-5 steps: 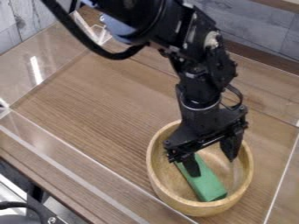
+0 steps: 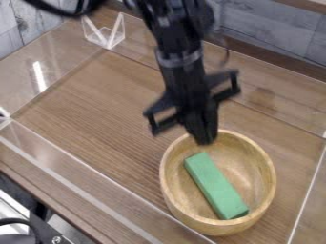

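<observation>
My gripper (image 2: 189,118), black and blurred by motion, is above the back rim of a round tan bowl (image 2: 178,198) at the lower right. Its fingers are too blurred to show clearly whether they hold anything. A long green block (image 2: 215,186) lies inside the bowl, fully visible along its length, slanting toward the front.
The wooden table (image 2: 83,114) is clear across the left and middle. A small white wire-like object (image 2: 107,31) is at the top left, near the table's back edge. Dark cables run at the lower left corner.
My gripper has risen up and back from inside the bowl, uncovering more of the green block, which stays in the bowl.
</observation>
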